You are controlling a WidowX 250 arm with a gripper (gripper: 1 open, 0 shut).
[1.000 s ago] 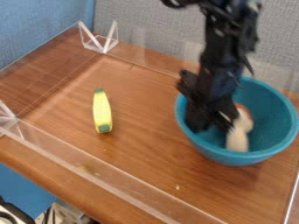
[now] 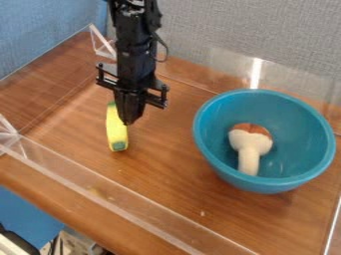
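My black gripper [image 2: 130, 108] hangs at left of centre over a yellow, elongated object [image 2: 116, 133] with a green end, its fingertips at or just above the upper end, which they partly hide. It looks shut, with nothing visible held. A teal bowl [image 2: 304, 134] on the right holds a white mushroom-like object [image 2: 249, 154] with an orange-brown cap, lying inside it.
The wooden table [image 2: 173, 199] has free room in front and at the far left. Clear low walls [image 2: 94, 184] run along its edges. A grey wall [image 2: 260, 35] stands behind, a blue one at left.
My gripper has moved left from over the teal bowl to the yellow object. The white object in the bowl is uncovered and has shifted left compared with a second ago.
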